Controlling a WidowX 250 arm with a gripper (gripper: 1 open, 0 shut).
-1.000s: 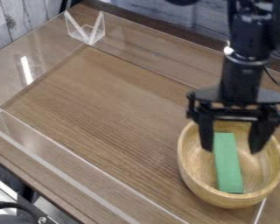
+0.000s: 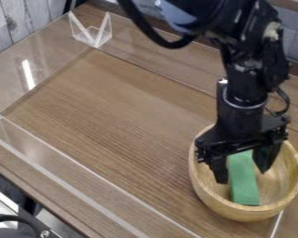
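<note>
My black gripper (image 2: 242,152) reaches down from the top right into a light wooden bowl (image 2: 214,195) at the lower right. It stands open, its fingers spread over a green elongated object (image 2: 242,186) lying in the bowl. Whether the fingers touch the green object I cannot tell.
The bowl rests on a wooden table (image 2: 96,112), mostly bare to the left and middle. A clear plastic item (image 2: 92,30) sits at the back left. The table's edge runs along the lower left.
My gripper has turned and moved lower into the bowl, coming over the green object. The bowl and green object look unmoved.
</note>
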